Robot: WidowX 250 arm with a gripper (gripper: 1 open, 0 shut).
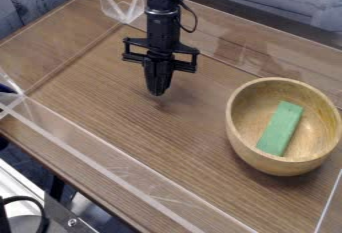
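Note:
My gripper (159, 83) points down over the middle of the wooden table (147, 157), shut, with nothing visible between its fingers. To the right is a large tan bowl (243, 127) with a green rectangular block (279, 128) lying inside it, well apart from the gripper.
The table's middle and front are clear around the gripper. Something pale and translucent (11, 105) shows at the left edge, and a black cable (27, 202) at the lower left. A dark plank wall borders the table at the back.

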